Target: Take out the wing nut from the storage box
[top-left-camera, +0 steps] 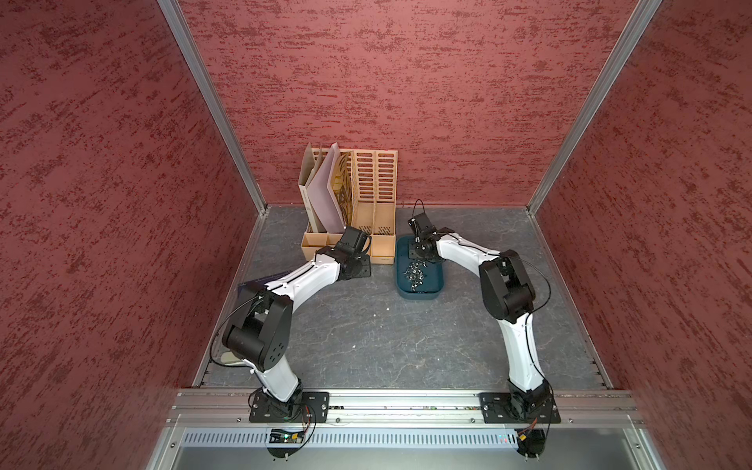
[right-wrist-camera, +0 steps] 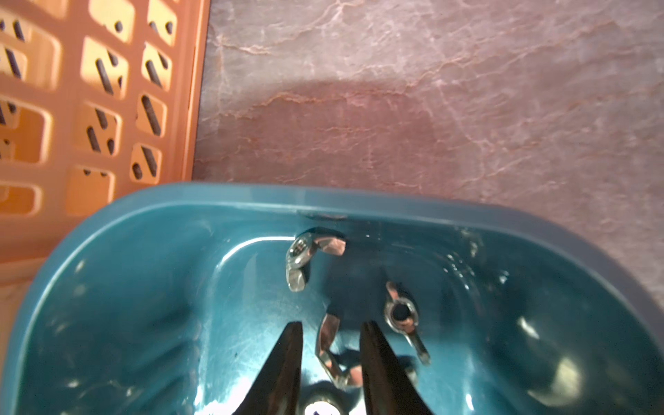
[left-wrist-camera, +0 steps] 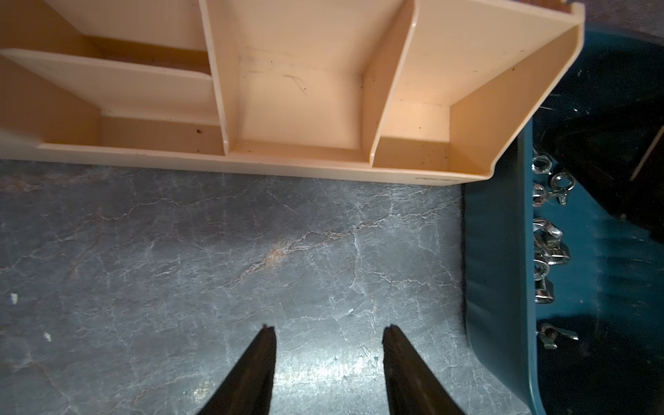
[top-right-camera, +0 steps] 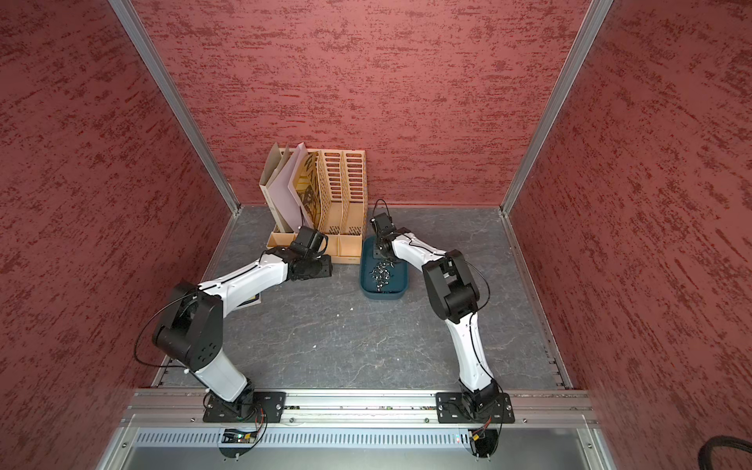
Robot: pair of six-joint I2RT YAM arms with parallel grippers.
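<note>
The blue storage box [top-left-camera: 434,293] holds a scatter of shiny metal wing nuts [top-left-camera: 414,274]. My right gripper is over the far end of the box, shut with its fingers close together and no nut gripped. In the right wrist view, one wing nut [right-wrist-camera: 300,252] lies by the far wall and another wing nut [right-wrist-camera: 401,318] lies right of the fingertips. A bent one [right-wrist-camera: 328,334] shows below and behind the fingertips, partly hidden. Left of the box, over bare table, my left gripper stands open and empty.
A peach-coloured organizer [left-wrist-camera: 304,166] with divided compartments and upright folders [top-left-camera: 325,192] stands left of the box, right against it. The table's front middle [top-left-camera: 391,344] is clear.
</note>
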